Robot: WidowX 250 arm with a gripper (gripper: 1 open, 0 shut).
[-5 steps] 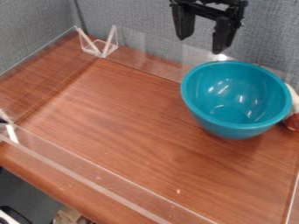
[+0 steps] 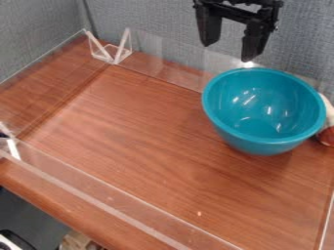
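My black gripper (image 2: 231, 29) hangs at the top of the view, open, its two dark fingers apart with nothing between them. Below it and a little to the right, a large turquoise bowl (image 2: 261, 125) sits on the wooden surface (image 2: 131, 156). The bowl looks empty inside.
A reddish and white object (image 2: 325, 129) is partly hidden behind the bowl at the right edge. A clear plastic corner piece stands at the back left. Grey walls and clear edging border the surface. Its middle and left are bare.
My gripper has moved slightly to the right over the last second. The bowl has not moved.
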